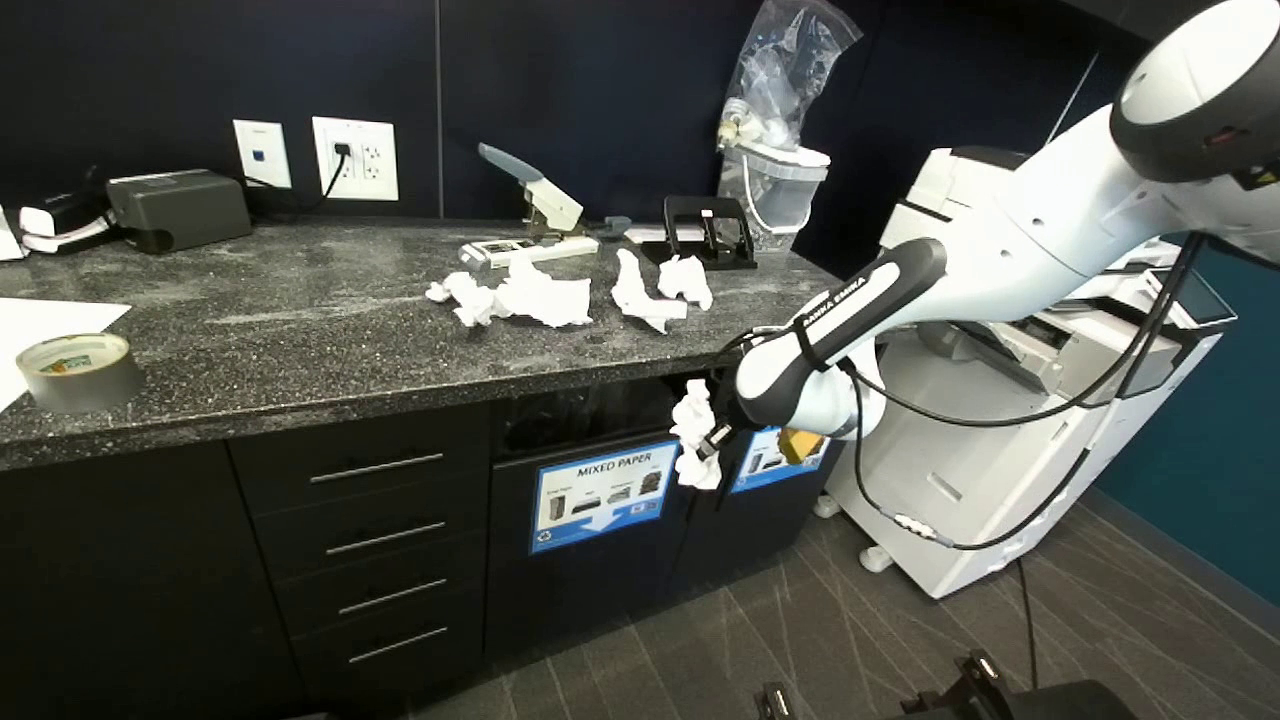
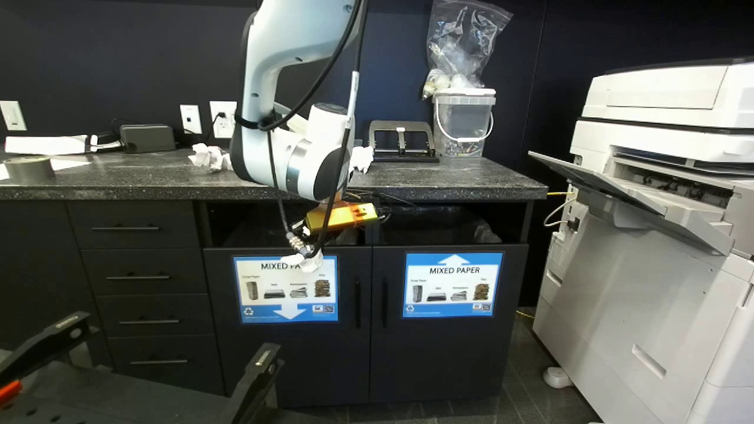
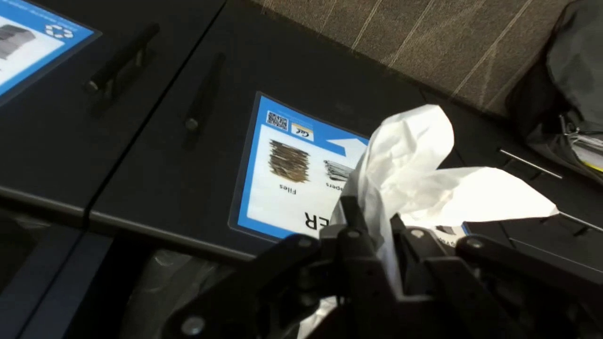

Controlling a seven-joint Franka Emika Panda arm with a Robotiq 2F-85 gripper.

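A crumpled sheet of white paper [image 3: 418, 164] is pinched between the fingers of my gripper, which is shut on it. In exterior view 1 the held paper [image 1: 696, 434] hangs below counter height, in front of the dark cabinet. Most of my gripper is hidden behind the arm and cables in exterior view 2, where part of the paper [image 2: 304, 262] shows over the left sign. Several more crumpled paper pieces [image 1: 546, 292] lie on the counter [image 1: 324, 324].
Two cabinet doors carry MIXED PAPER signs [image 2: 453, 286], with open gaps above them; the left gap [image 1: 588, 414] shows dark lining. A stapler [image 1: 540, 222], hole punch [image 1: 708, 234], clear bucket [image 1: 774, 186] and tape roll [image 1: 79, 371] stand on the counter. A printer [image 2: 650, 212] is at right.
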